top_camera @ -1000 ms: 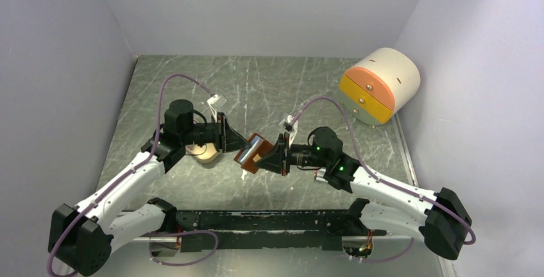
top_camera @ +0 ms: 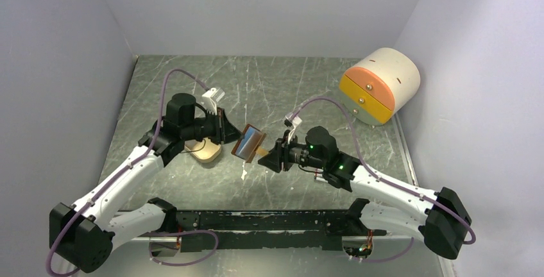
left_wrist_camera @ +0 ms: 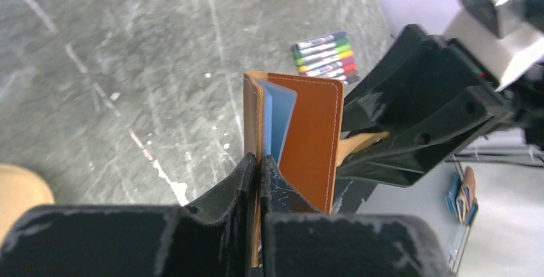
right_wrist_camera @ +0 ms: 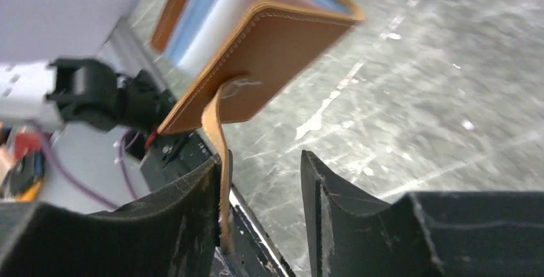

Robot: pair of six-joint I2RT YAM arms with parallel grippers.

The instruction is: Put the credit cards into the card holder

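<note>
The brown card holder is held up between the two arms, spread apart at its mouth. My left gripper is shut on one of its walls. Inside it show a blue sheet and a pale whitish one; whether these are cards or lining I cannot tell. A tan strap sticks out from the holder's outer face. Around the strap, my right gripper stands part open; the strap lies against one finger, with a clear gap to the other. No loose card is visible.
A tan rounded container stands below the left gripper. Several coloured markers lie beneath the right arm. At the back right is a drum-shaped drawer box. The table's back middle is free.
The left gripper has moved toward the back and slightly left, pulling and turning the holder so its mouth gapes wider. The right gripper's fingers have parted, and the strap now lies against one of them.
</note>
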